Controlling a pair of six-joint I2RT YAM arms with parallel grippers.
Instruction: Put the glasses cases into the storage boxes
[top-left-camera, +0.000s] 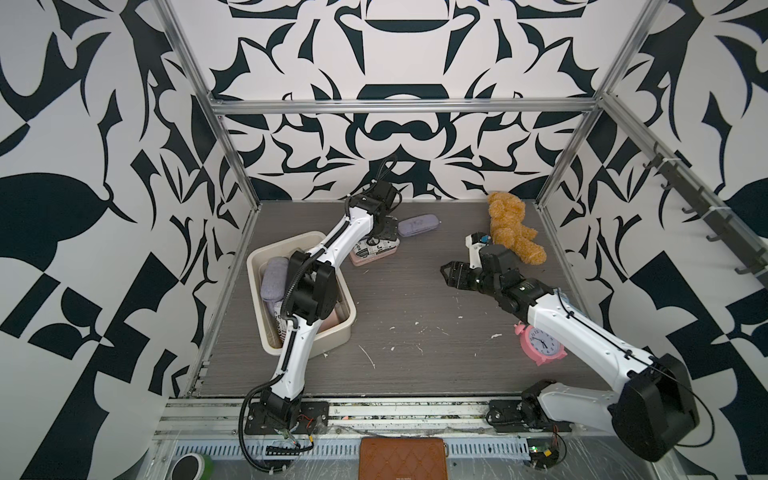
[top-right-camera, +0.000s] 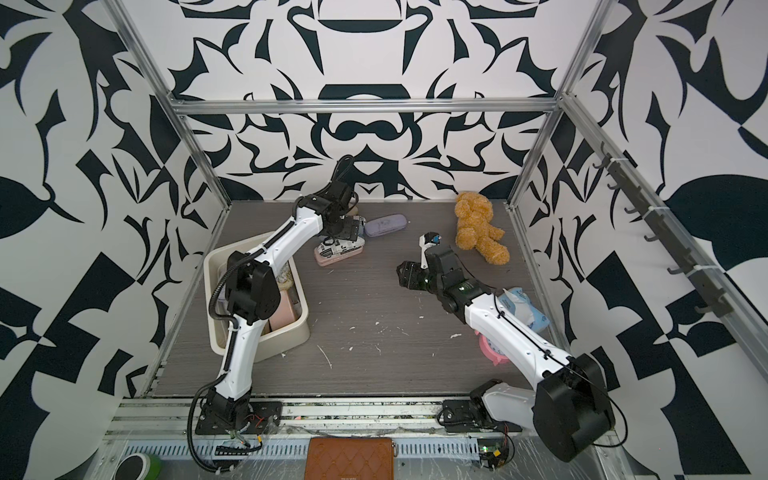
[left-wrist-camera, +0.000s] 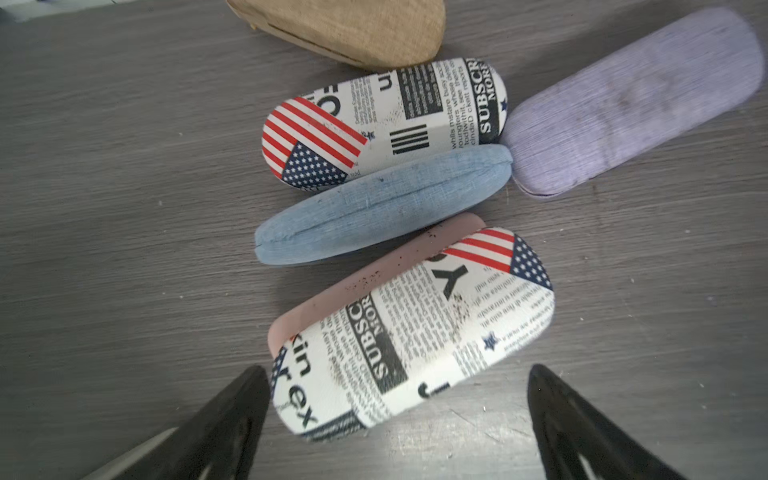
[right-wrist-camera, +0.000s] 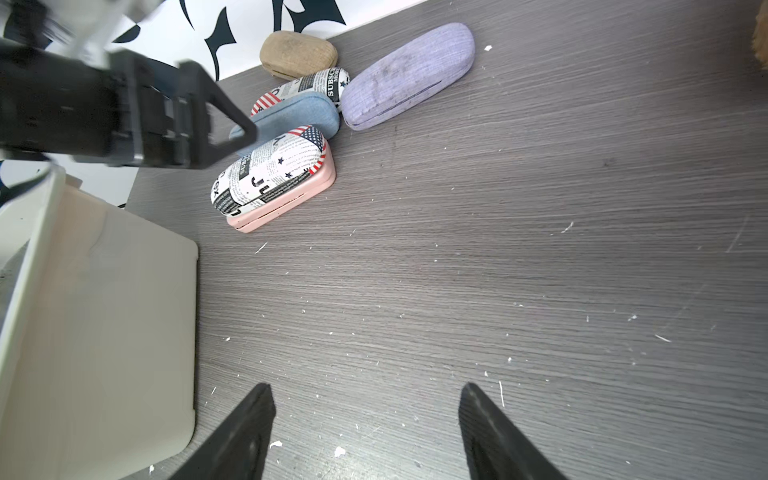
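Above the newsprint-and-flag case with a pink base (left-wrist-camera: 416, 332) hovers my left gripper, open, its fingers spread either side with nothing held. Behind that case lie a blue case (left-wrist-camera: 384, 204), a second newsprint case (left-wrist-camera: 384, 120), a tan case (left-wrist-camera: 360, 28) and a lavender case (left-wrist-camera: 636, 100). The cream storage box (top-left-camera: 329, 345) at the left holds several cases, among them a purple-grey one (top-left-camera: 273, 280); my left arm hides part of its inside. Over the middle right of the table, my right gripper is open and empty.
An orange teddy bear (top-left-camera: 512, 228) sits at the back right. A pink alarm clock (top-left-camera: 541, 344) and a blue item (top-right-camera: 524, 309) lie at the right, partly behind my right arm. The middle and front of the table are clear apart from small scraps.
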